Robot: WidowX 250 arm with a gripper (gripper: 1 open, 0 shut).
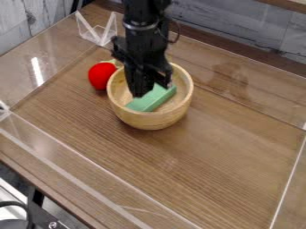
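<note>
A wooden bowl [174, 114] holds a green block [152, 98]. A red tomato [102, 77] with a small green stem lies against the bowl's left side. The black gripper [146, 64] hangs over the back left of the bowl and hides part of its rim; its fingers look close together, with nothing seen between them, though their exact opening is hard to tell.
The wooden table [221, 161] is clear at front and right. Clear plastic pieces [98, 27] stand at the back left. A black cable lies at the lower left corner.
</note>
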